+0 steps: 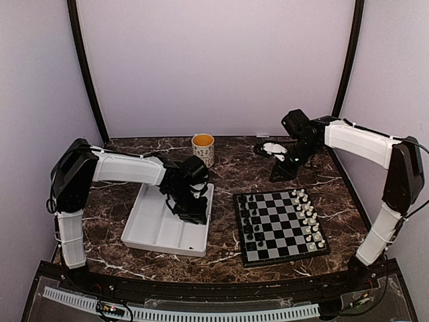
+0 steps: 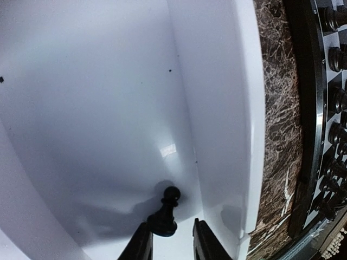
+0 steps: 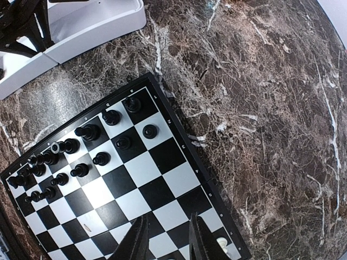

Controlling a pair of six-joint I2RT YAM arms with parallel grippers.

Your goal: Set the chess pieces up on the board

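A black pawn [image 2: 167,214] lies on the floor of the white tray [image 2: 246,135], just ahead of my left gripper. The left gripper's fingers are apart, with the pawn's base near the left fingertip; nothing is clasped. From the top view, this gripper [image 1: 201,218] is low inside the tray's right side and hides the pawn. The chessboard [image 1: 278,225] carries black pieces along its left side and white pieces [image 1: 308,221] along its right. My right gripper stands open and empty above the board's far side, its fingers over bare squares in the right wrist view.
Behind the tray stands a patterned cup [image 1: 203,151] with an orange inside. A small dark spot [image 1: 191,248] shows at the tray's near edge. A strip of marble table [image 1: 224,235] between tray and board is clear.
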